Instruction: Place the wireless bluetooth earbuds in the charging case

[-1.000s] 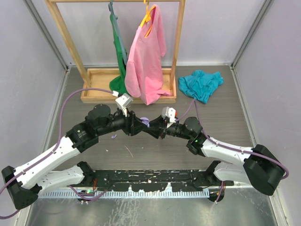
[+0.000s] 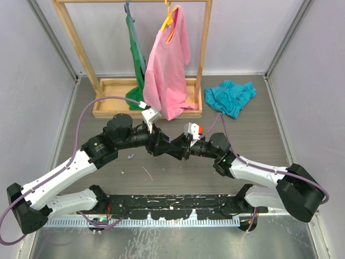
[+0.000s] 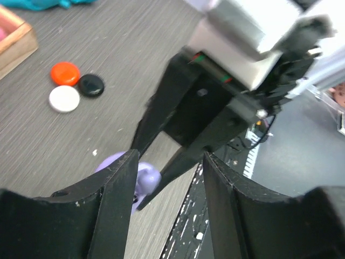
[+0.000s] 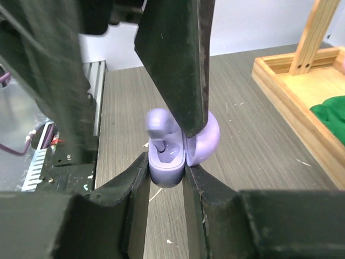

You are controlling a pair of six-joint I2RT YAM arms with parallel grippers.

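Both grippers meet near the middle in the top view. The lilac charging case [image 4: 167, 170] is held in my right gripper [image 2: 182, 148], which is shut on it. In the right wrist view its lid stands up and a lilac piece sits at its left side. My left gripper [image 2: 160, 145] is at the case from the other side. In the left wrist view its black fingers are beside the lilac case [image 3: 146, 181]; in the right wrist view a finger covers part of the lid. Whether an earbud is between them is hidden.
A wooden tray [image 2: 102, 108] with hanging clothes stands at the back, a teal cloth [image 2: 229, 97] at back right. Orange [image 3: 64, 73], black [image 3: 91, 85] and white discs [image 3: 64, 99] lie on the table, along with small lilac pieces [image 2: 130, 156].
My left arm has shifted slightly right in the top view, over the case, hiding more of it. The right arm is nearly still.
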